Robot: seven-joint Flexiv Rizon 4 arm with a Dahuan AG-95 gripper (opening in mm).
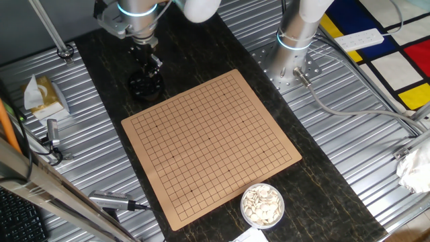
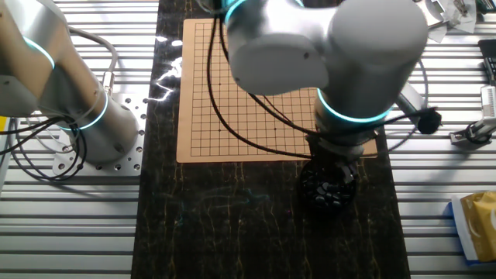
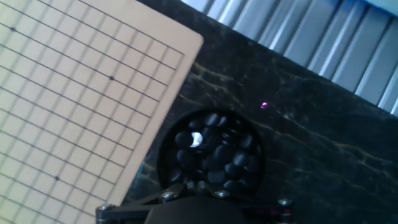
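My gripper is over the near edge of a round black bowl (image 3: 163, 140) in the wrist view. Its two tips show small and dark, close to each other against the stones, so whether it is open or shut is unclear. Glossy black stones (image 3: 222, 152) fill the bowl. A wooden grid board (image 1: 209, 138) lies flat beside the bowl, with no stones on it in exterior view 1. White stones (image 1: 263, 204) fill a clear round bowl at the board's opposite side. In exterior view 2 the arm covers part of the board.
My arm's base (image 1: 293, 50) stands on a plate right of the dark table strip. A tissue box (image 1: 48, 101) and a black-and-silver device (image 1: 111, 199) lie to the left. Dark tabletop (image 2: 225, 225) is clear beside the black bowl.
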